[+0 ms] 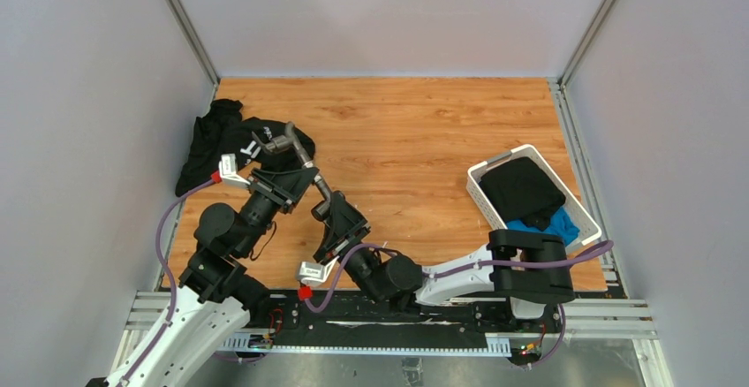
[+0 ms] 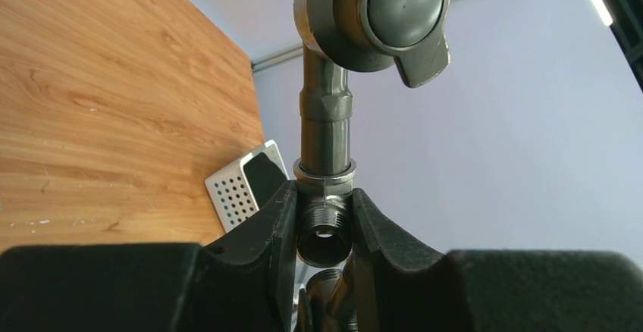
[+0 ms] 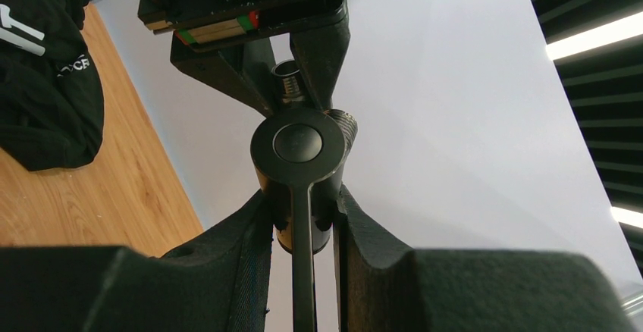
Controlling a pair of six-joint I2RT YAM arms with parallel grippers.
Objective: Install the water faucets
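A long metal faucet point(image 1: 296, 147) with a round knob point(image 2: 402, 6) is held nearly level by my left gripper, whose fingers are shut on its threaded end fitting. My right gripper is round a second metal valve piece point(image 3: 297, 144) with a flat lever; how far its fingers are closed is hard to tell. In the top view the two pieces nearly meet end to end between the grippers; whether they touch is unclear.
A white basket point(image 1: 481, 193) with black and blue cloth stands at the right. Black cloth point(image 1: 208, 144) lies at the back left. The middle and back of the wooden table point(image 1: 406, 122) are clear.
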